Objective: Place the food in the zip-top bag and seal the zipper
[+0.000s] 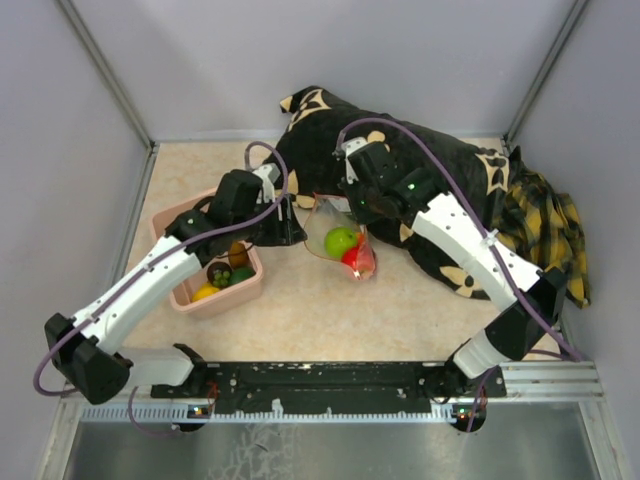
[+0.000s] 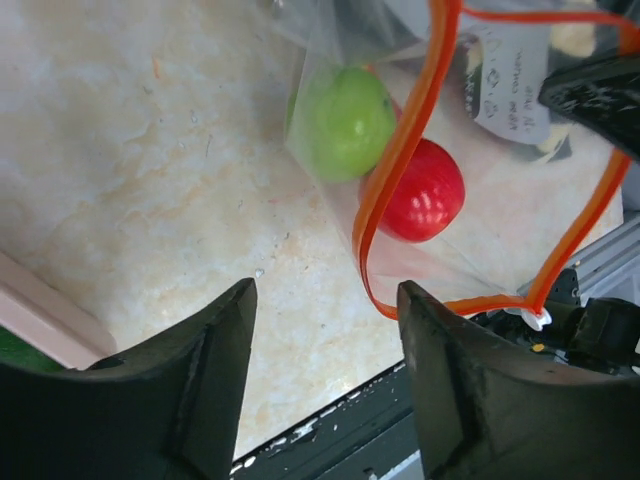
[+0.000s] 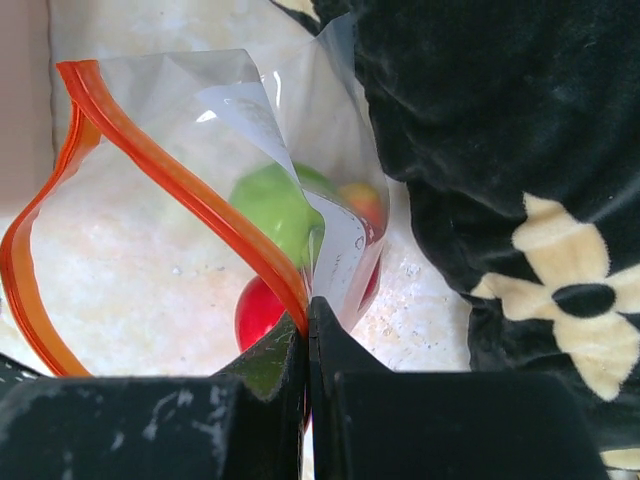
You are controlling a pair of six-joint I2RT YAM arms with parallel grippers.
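The clear zip bag with an orange zipper rim has its mouth spread wide. Inside lie a green fruit, a red fruit and, partly hidden, a yellow-red fruit. My left gripper is open, its fingers well apart with only table visible between them; the lower bend of the rim lies by its right fingertip. On the other side, my right gripper is shut on the orange rim, which runs down between its fingertips.
Left of the bag, a pink bin holds several foods, among them a yellow one and a dark green one. A black, flower-patterned cloth lies behind and right of the bag. The front of the table is bare.
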